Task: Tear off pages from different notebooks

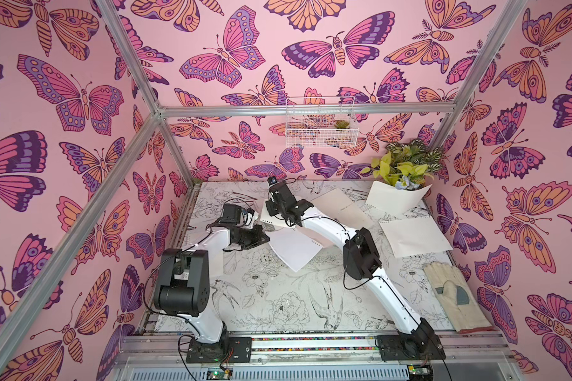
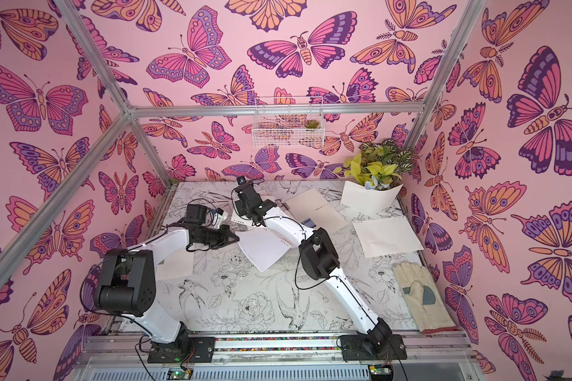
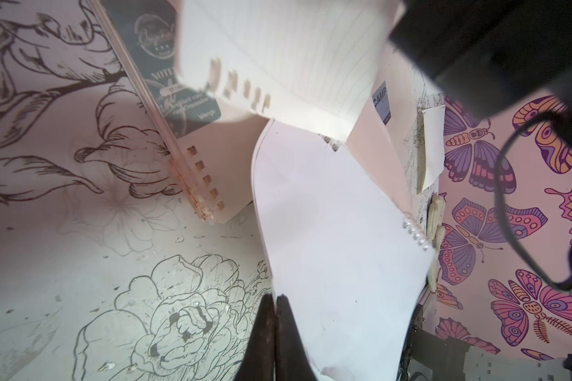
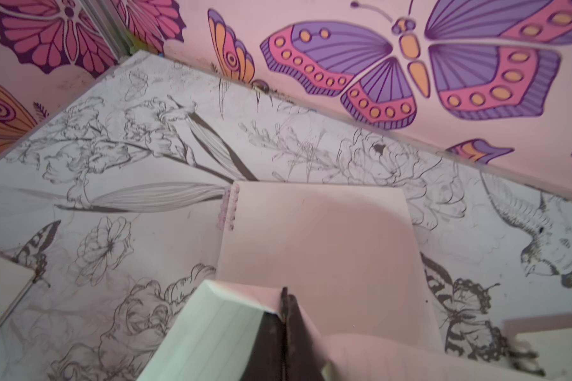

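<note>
A spiral-bound notebook (image 3: 343, 235) lies open in the left wrist view with a white page uppermost. My left gripper is shut at this page's left edge, the paper between its fingertips. A lined sheet (image 3: 279, 57) with a row of punched holes along its lower edge hangs above the notebook, apart from its binding. In the right wrist view my right gripper is shut on this lined sheet, which folds up on either side of the fingers. From the top left view, the right arm partly hides the notebook and sheet.
A notebook with a dark label (image 3: 178, 89) lies left of the open one. Another blank notebook (image 1: 415, 237) lies at the right, near a potted plant (image 1: 403, 168) and gloves (image 1: 454, 295). The front middle of the table is clear.
</note>
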